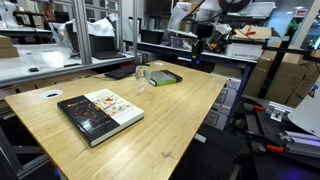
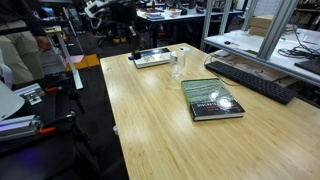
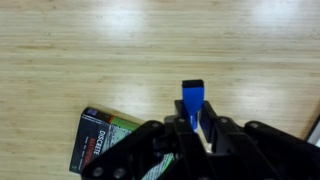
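A slim blue object with a black end, possibly a marker [image 3: 193,98] is held between the black fingers of my shut gripper. In exterior view 2 the blue piece [image 2: 131,57] hangs over the far-left end of the wooden table, under the arm. Exterior view 1 has my gripper [image 1: 199,46] above the table's far right end, small and hard to make out. A green and black book [image 3: 92,140] lies flat at the lower left of the wrist view, apart from the held object. The same green book [image 2: 210,98] rests mid-table in exterior view 2.
Another book with a black, red and white cover [image 1: 100,115] lies at the table's near end. A clear glass or plastic cup stands between the books. A black keyboard [image 2: 250,83] lies behind the green book. Bare wood fills the front of the table.
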